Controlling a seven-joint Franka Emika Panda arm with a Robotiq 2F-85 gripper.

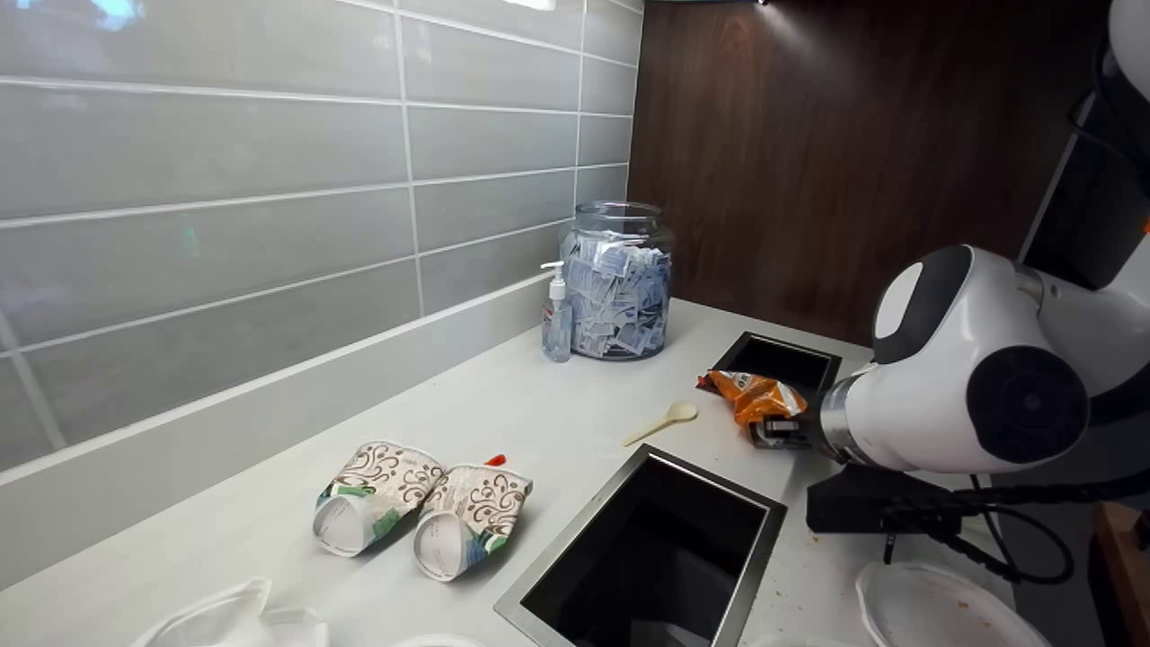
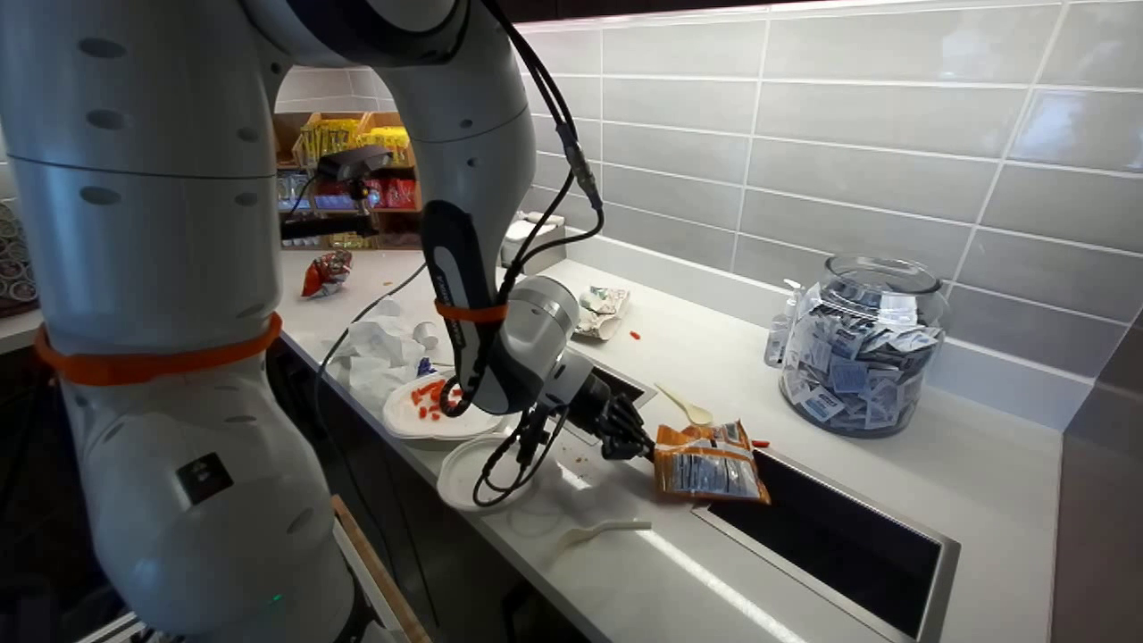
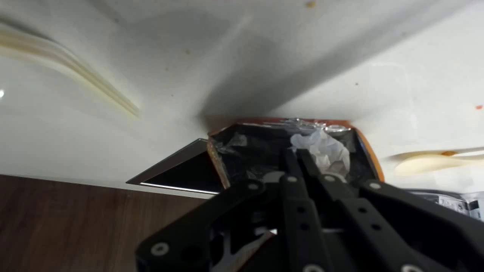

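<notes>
My gripper is shut at the open orange bag, its fingers close together over the dark interior. A crumpled white tissue seems to be what they grip, but the exact pinched part is hidden. The crumpled white tissue lies inside the bag, at the fingertips. In exterior view 1 the orange bag spreads left of the gripper, in front of the far black opening in the counter.
A pale spoon and the nearer black opening are close by. Two patterned cups lie left. A glass jar of packets and a pump bottle stand by the wall. White plates crowd the arm's side.
</notes>
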